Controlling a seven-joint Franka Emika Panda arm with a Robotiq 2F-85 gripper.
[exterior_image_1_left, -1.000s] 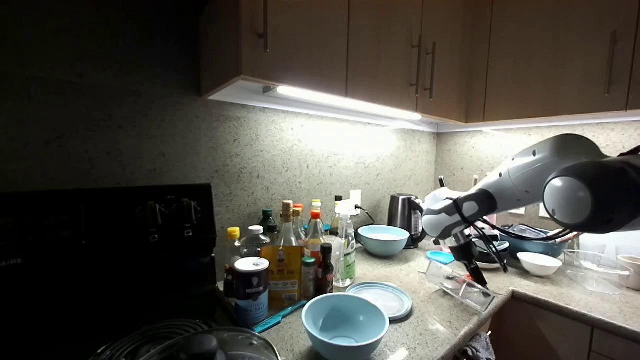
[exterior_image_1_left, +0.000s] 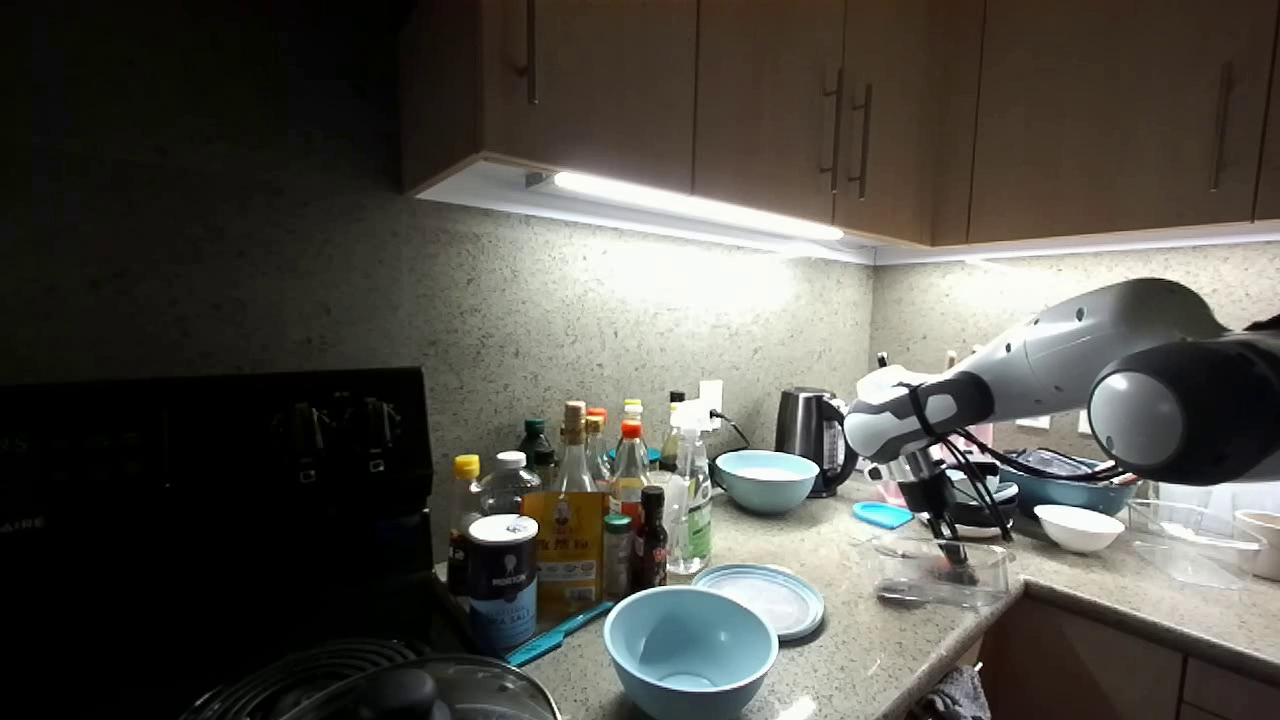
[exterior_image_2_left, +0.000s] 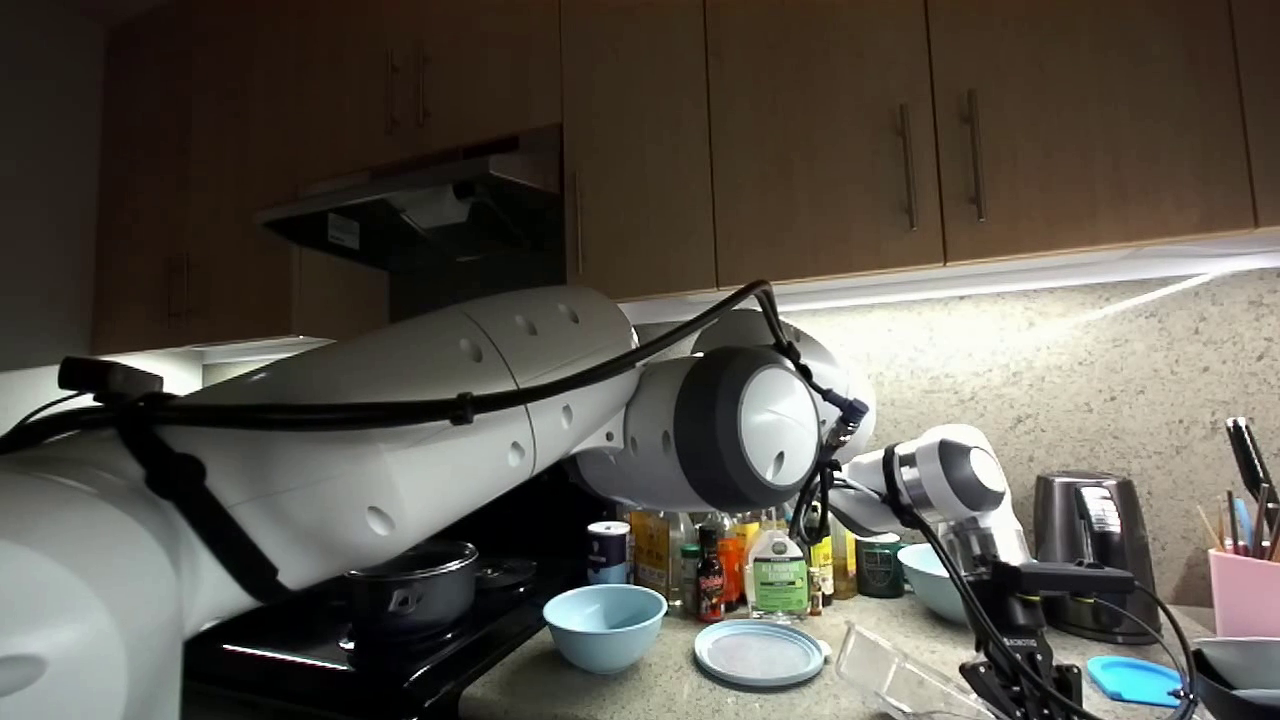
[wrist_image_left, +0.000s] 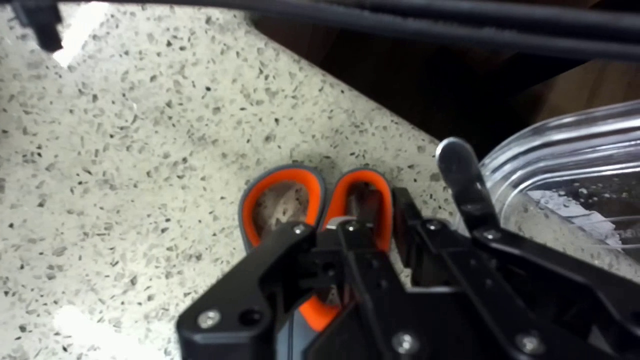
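Observation:
Scissors with orange-and-grey handles (wrist_image_left: 310, 191) show in the wrist view, against the speckled counter. My gripper is shut on one handle loop, its black fingers on either side; the blades are mostly hidden below the fingers. Close beside the fingers, a clear plastic container (wrist_image_left: 555, 141) fills the right edge of the wrist view, with a pale scrap visible through it. From the first exterior view, the gripper (exterior_image_1_left: 954, 554) is low over the counter at the container (exterior_image_1_left: 918, 572). In the second exterior view, the container (exterior_image_2_left: 900, 672) appears tilted beside the gripper.
The counter edge (exterior_image_1_left: 1050, 586) runs close to the container. Leftward are a round lid (exterior_image_1_left: 762, 600), a blue bowl (exterior_image_1_left: 690, 648) and several bottles. Behind stand another blue bowl (exterior_image_1_left: 768, 480) and a kettle (exterior_image_1_left: 810, 438). A white bowl (exterior_image_1_left: 1077, 528) sits to the right.
The clear container, tilted a second ago, now looks more level in the first exterior view. My gripper has shifted slightly, its fingers more upright, and the orange spot near it no longer shows there.

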